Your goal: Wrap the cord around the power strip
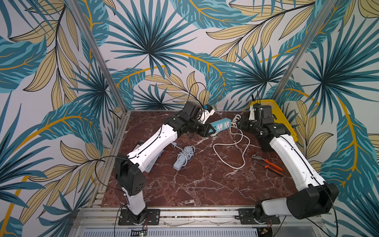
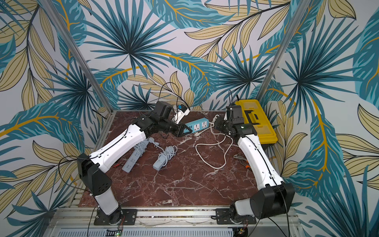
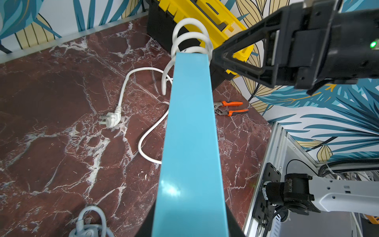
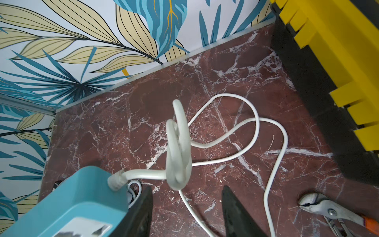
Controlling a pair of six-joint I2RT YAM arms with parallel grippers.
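A blue power strip hangs over the back middle of the table, its near end held by my left gripper, which is shut on it. From its far end comes the white cord, bunched in a few loops and then trailing loosely over the tabletop. In the left wrist view its plug lies on the marble. Beside the strip's cord end is my right gripper, fingers apart, with the cord loops just ahead of them in the right wrist view. No cord is seen pinched there.
Two grey strips with wrapped cords, lie left of centre. A yellow and black toolbox stands at the back right. Orange-handled pliers lie at the right. The front middle of the table is bare.
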